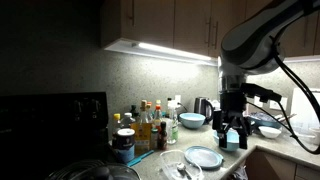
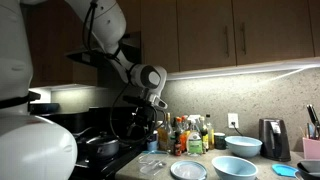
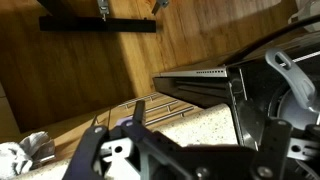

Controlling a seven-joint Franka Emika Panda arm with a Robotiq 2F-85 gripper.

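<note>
In the wrist view my gripper stands open over the front of the counter, its dark fingers well apart. Nothing shows between them. The speckled counter edge lies below, with the wooden floor beyond it. Exterior view 1 has the gripper above the counter at right, near a pale plate and in front of a teal bowl. From the other side, the gripper hangs high near the stove.
A clear container sits left of the plate. Several bottles line the back wall. Bowls and a kettle stand right of them. A pan is on the stove. Upper cabinets overhang the counter.
</note>
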